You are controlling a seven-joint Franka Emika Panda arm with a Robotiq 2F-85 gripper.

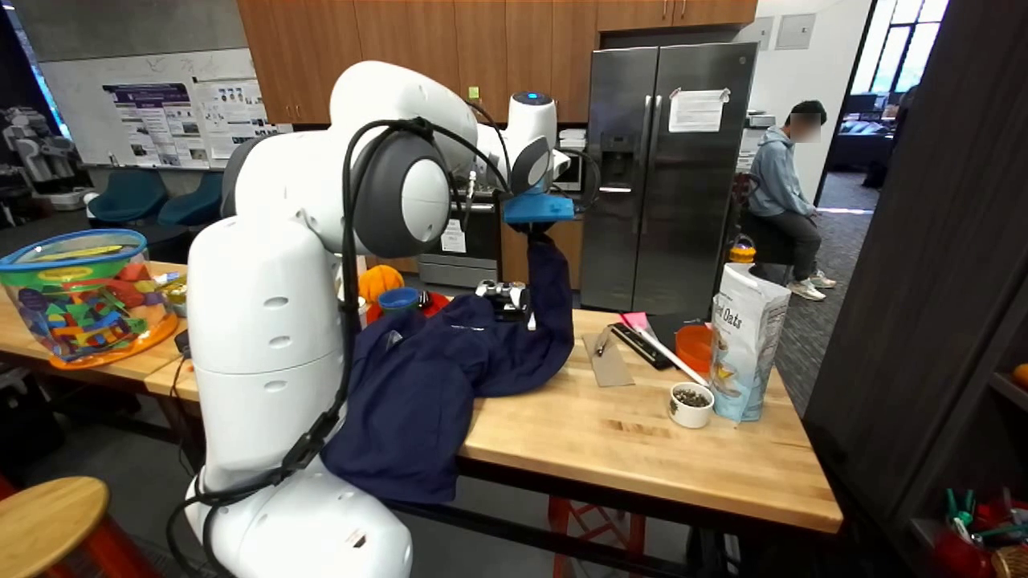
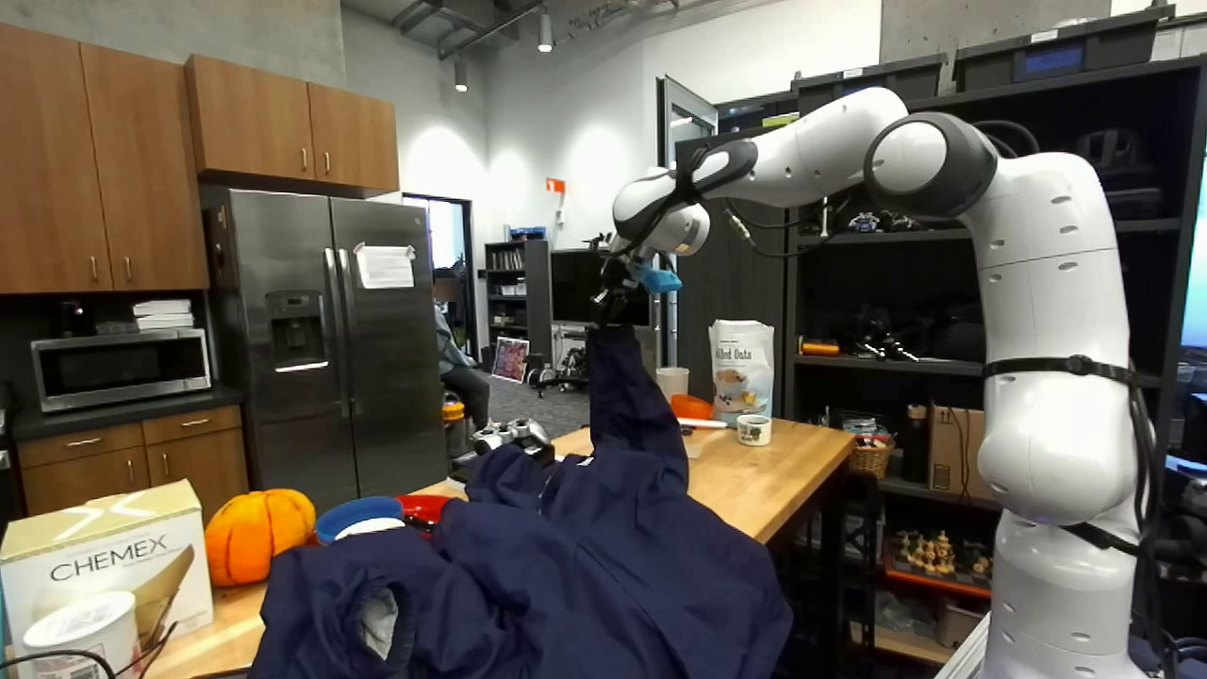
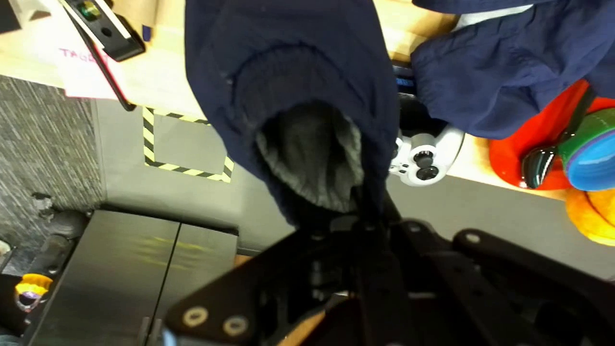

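Note:
A dark navy jacket (image 1: pixel 414 395) is spread on the wooden table, part of it hanging over the front edge. One of its sleeves (image 2: pixel 628 390) is stretched upward from the table to my gripper. The gripper is shut on the edge of the cuff, high above the tabletop. In the wrist view the cuff (image 3: pixel 305 86) hangs with its opening and grey lining facing the camera. The other sleeve's opening (image 2: pixel 382 622) shows at the near side in exterior view 2. The fingertips are dark and partly hidden by the cloth.
Behind the jacket are a game controller (image 3: pixel 426 158), a blue bowl (image 1: pixel 397 300) and an orange pumpkin (image 2: pixel 258 534). An oats bag (image 1: pixel 747 342) and a small white cup (image 1: pixel 691 405) stand at the right. The table's front right is clear.

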